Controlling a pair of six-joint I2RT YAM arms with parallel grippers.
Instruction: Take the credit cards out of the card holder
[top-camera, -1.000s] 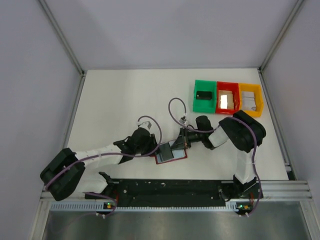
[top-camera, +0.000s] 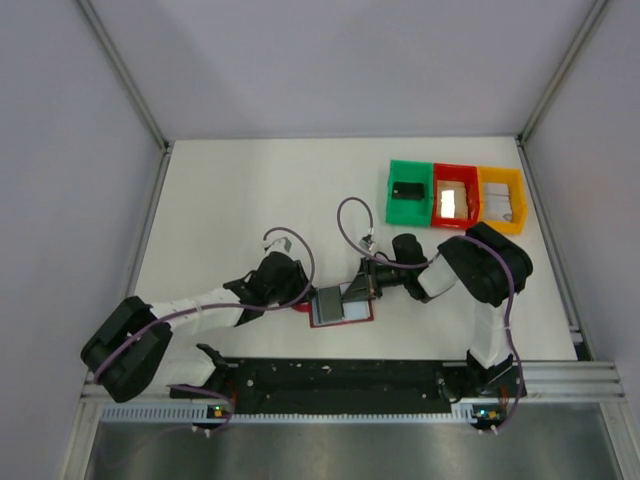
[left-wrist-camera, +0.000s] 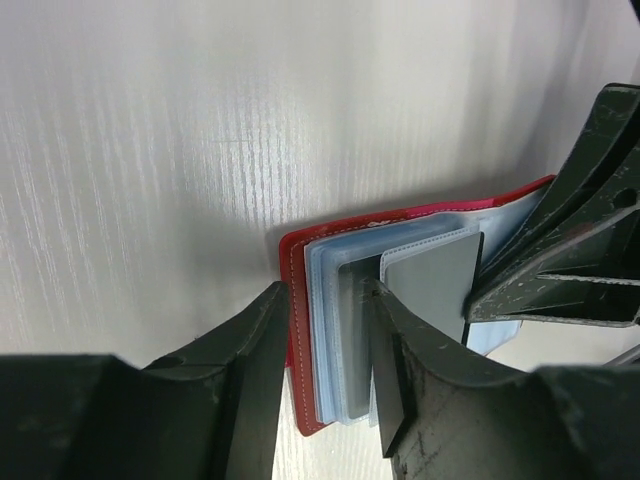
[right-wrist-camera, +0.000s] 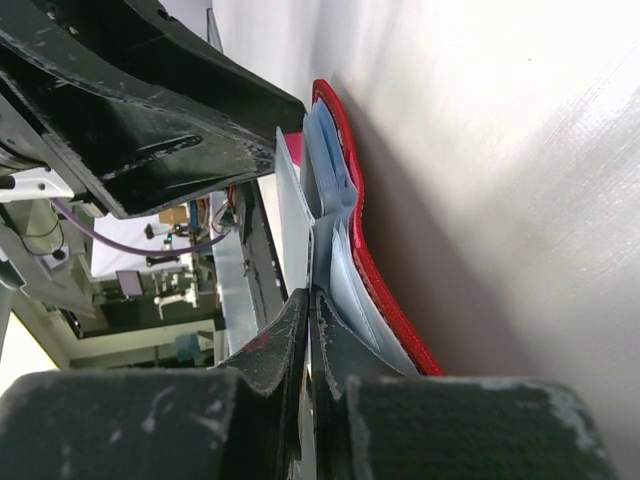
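The red card holder (top-camera: 341, 320) lies open on the white table at the front centre, with clear plastic sleeves and pale cards (left-wrist-camera: 425, 265) inside. My left gripper (top-camera: 304, 292) is at the holder's left end; in its wrist view its fingers stand part open over the red edge and sleeves. My right gripper (top-camera: 360, 280) is on the holder's right side; in the right wrist view its fingertips (right-wrist-camera: 325, 320) are closed at the edge of a pale sleeve or card, which appears pinched between them.
Green (top-camera: 407, 215), red (top-camera: 455, 220) and yellow (top-camera: 503, 225) bins stand at the back right. The back left and middle of the table are clear.
My left gripper has moved slightly left along the holder, toward its end. The right arm has stayed almost in place.
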